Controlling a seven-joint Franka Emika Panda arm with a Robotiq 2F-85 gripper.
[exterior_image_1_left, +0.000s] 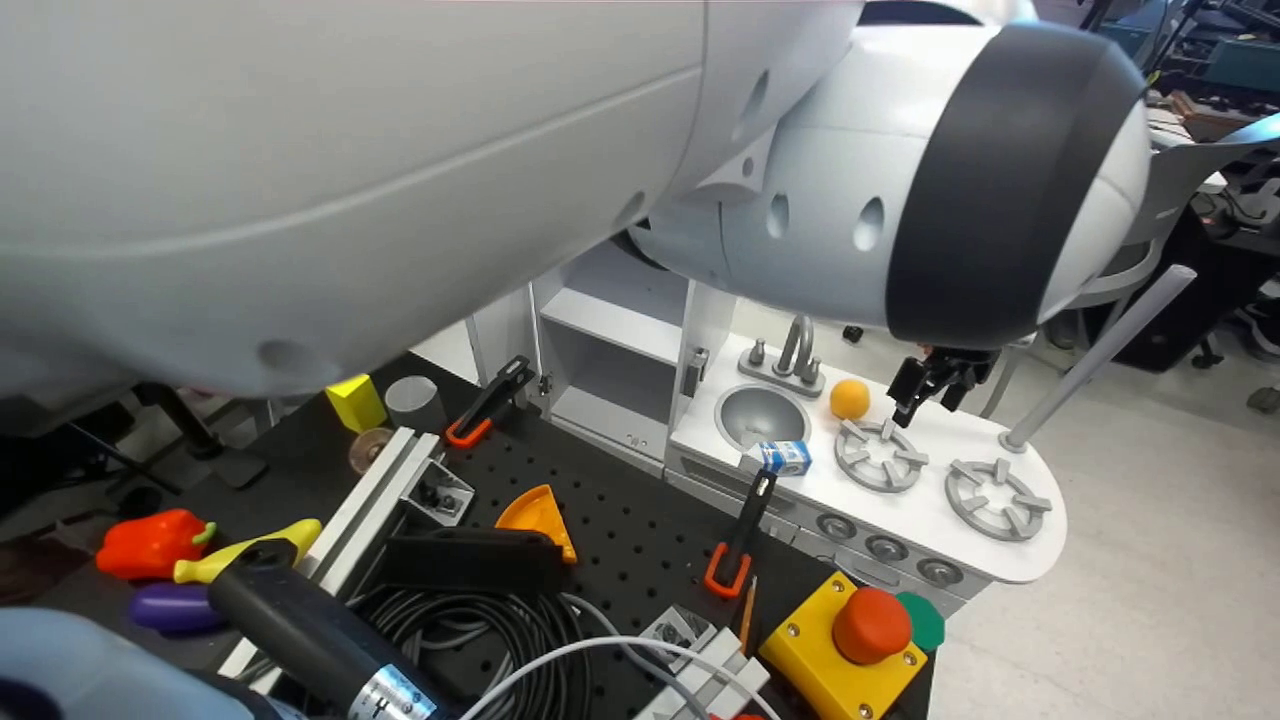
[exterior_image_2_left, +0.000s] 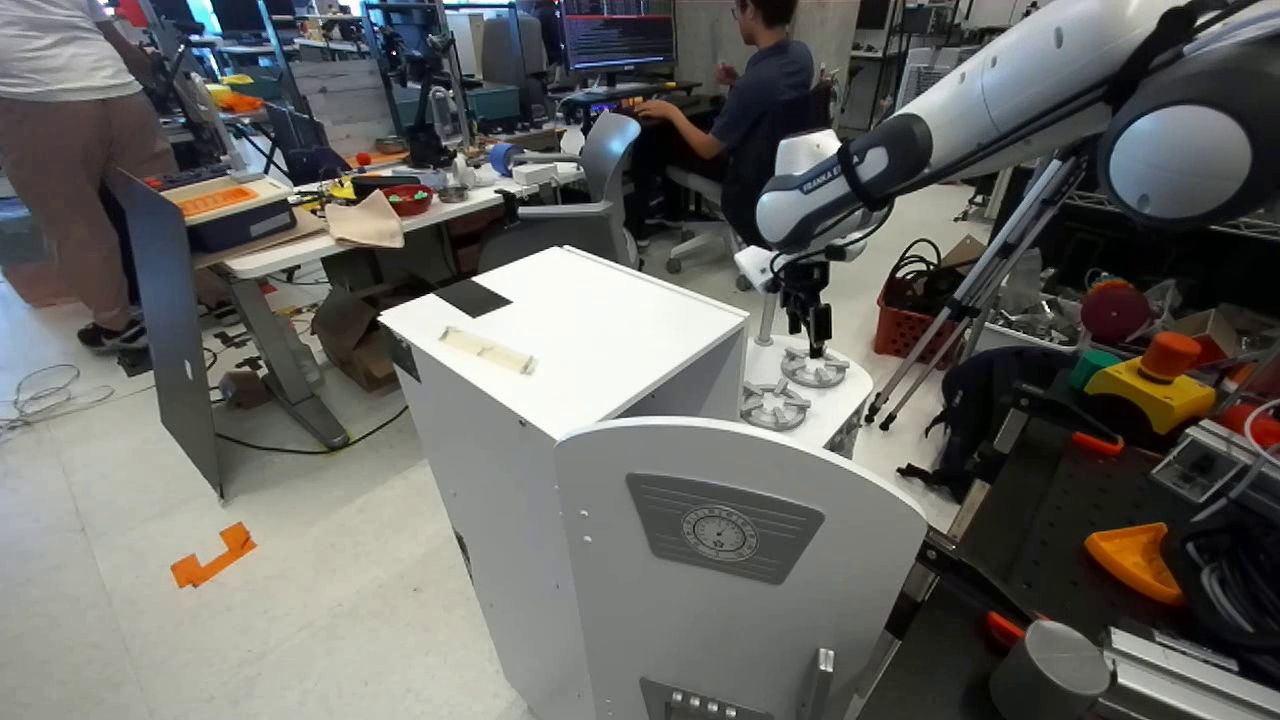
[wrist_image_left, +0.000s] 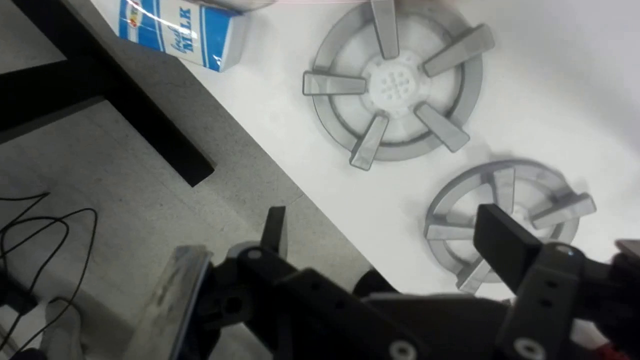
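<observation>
My gripper (exterior_image_1_left: 926, 402) hangs above the white toy kitchen counter (exterior_image_1_left: 960, 439), near the burner closer to the sink. In the wrist view its two dark fingers (wrist_image_left: 505, 245) stand wide apart, so the gripper is open with nothing between them. A blue and white milk carton (wrist_image_left: 180, 30) lies at the upper left there, cut off by the frame's edge. An orange (exterior_image_1_left: 849, 400) rests between sink and burner. Two grey burners, the nearer-sink one (wrist_image_left: 393, 84) and the outer one (wrist_image_left: 504, 225), sit on the counter.
The sink (exterior_image_1_left: 762, 416) and faucet (exterior_image_1_left: 797, 346) stand left of the orange. A grey post (exterior_image_1_left: 1101, 356) rises at the counter's far right. The open-fronted white cabinet (exterior_image_2_left: 576, 324) adjoins the counter. On the black table, a yellow emergency-stop box (exterior_image_1_left: 828, 648) stands near the counter.
</observation>
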